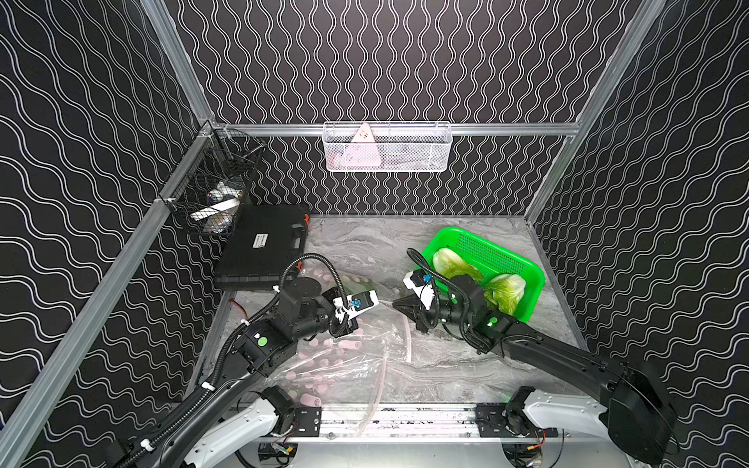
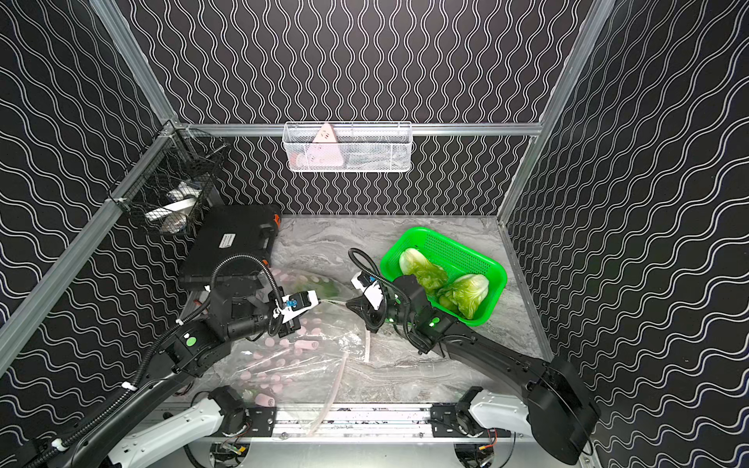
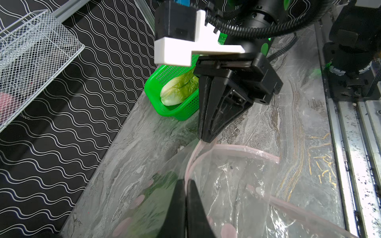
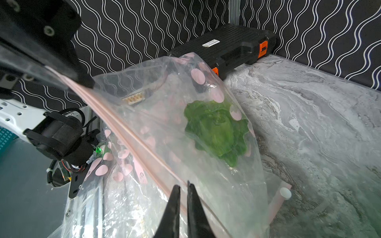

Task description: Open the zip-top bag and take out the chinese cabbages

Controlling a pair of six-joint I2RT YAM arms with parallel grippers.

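The clear zip top bag (image 1: 343,362), printed with pink dots, lies across the table's front left, its pink-edged mouth raised toward the right. In the left wrist view my left gripper is shut on the bag's pink strip. That strip runs to my right gripper, likewise shut on it, so a short stretch of bag edge is taut between them. Through the film in the right wrist view shows a green leafy cabbage (image 4: 218,129) inside the bag. Two more cabbages (image 1: 451,263) (image 1: 507,291) rest in the green basket (image 1: 533,269).
A black case (image 1: 257,253) stands at the back left. On the back wall hangs a white mesh basket (image 1: 413,156). My right arm overlaps the green basket's near side in the top views. Bare tabletop (image 1: 366,238) shows at the back middle.
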